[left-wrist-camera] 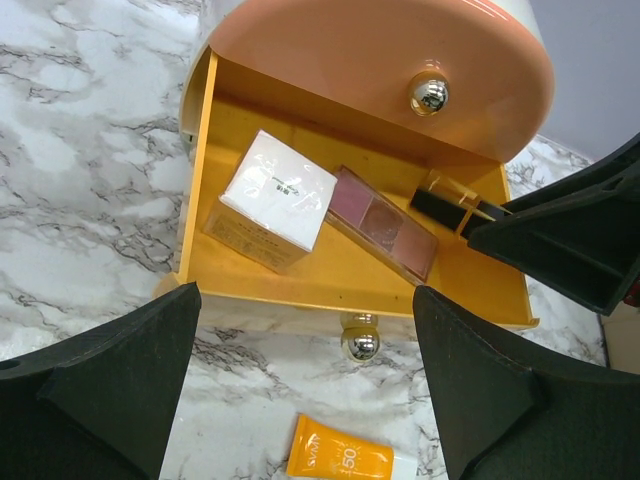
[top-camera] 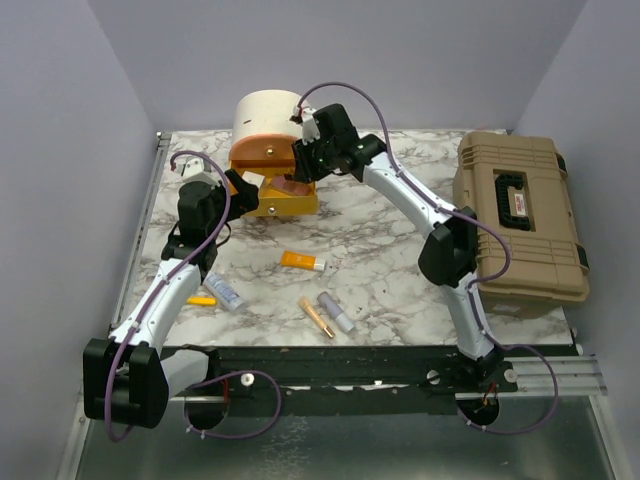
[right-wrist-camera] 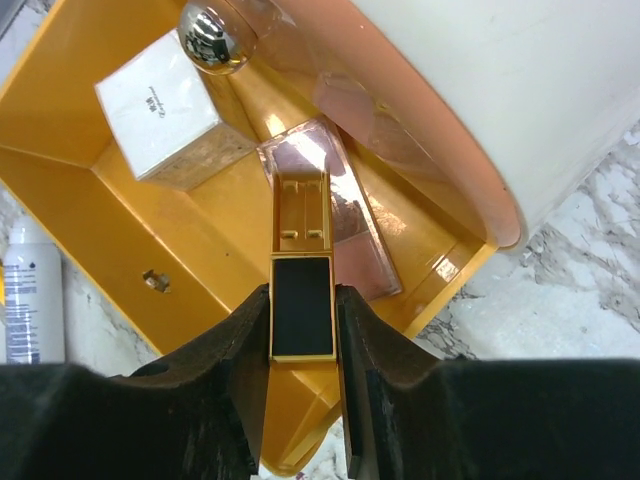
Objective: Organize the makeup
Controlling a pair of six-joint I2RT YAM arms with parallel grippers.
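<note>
A yellow cosmetics box [left-wrist-camera: 300, 285] with a domed pink-and-white lid [top-camera: 263, 120] stands open at the back. Inside lie a white cube carton [left-wrist-camera: 272, 195] and a pink palette [left-wrist-camera: 385, 225]. My right gripper holds a slim gold-framed compact with a black panel [right-wrist-camera: 302, 305] over the box's right part. My left gripper hangs open at the box's front left, nothing between its fingers.
An orange tube [top-camera: 297, 259], a tan stick [top-camera: 316, 317], a lilac tube [top-camera: 336, 312], a blue-white bottle [top-camera: 222, 290] and a yellow item [top-camera: 198, 300] lie on the marble top. A tan case [top-camera: 525, 230] stands at right.
</note>
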